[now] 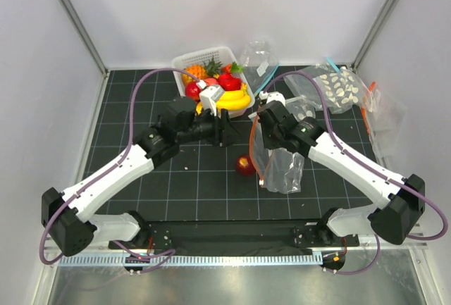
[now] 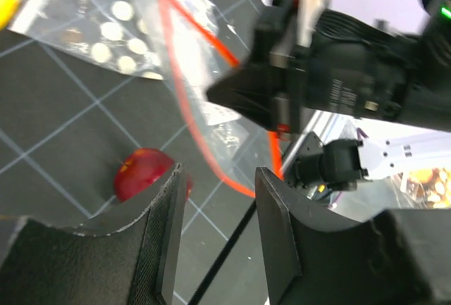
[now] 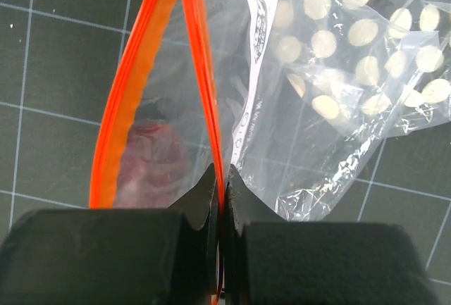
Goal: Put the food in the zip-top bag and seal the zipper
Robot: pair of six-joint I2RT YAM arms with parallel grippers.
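My left gripper [image 1: 224,136] is open, its fingers apart with bare mat between them. A red apple [image 1: 245,167] is below and right of it, beside the orange-zippered bag [image 1: 282,171]; the left wrist view shows the apple [image 2: 141,172] just past one finger. My right gripper is shut on the bag's orange zipper edge [image 3: 201,58], with the bag spread beneath. In the right wrist view the red apple [image 3: 151,164] shows through the clear plastic.
A white basket [image 1: 184,61] of bananas, pineapple and red fruit stands at the back. Bags of pale discs [image 1: 338,86] and other empty bags [image 1: 257,58] lie at back and right. The mat's left and front are clear.
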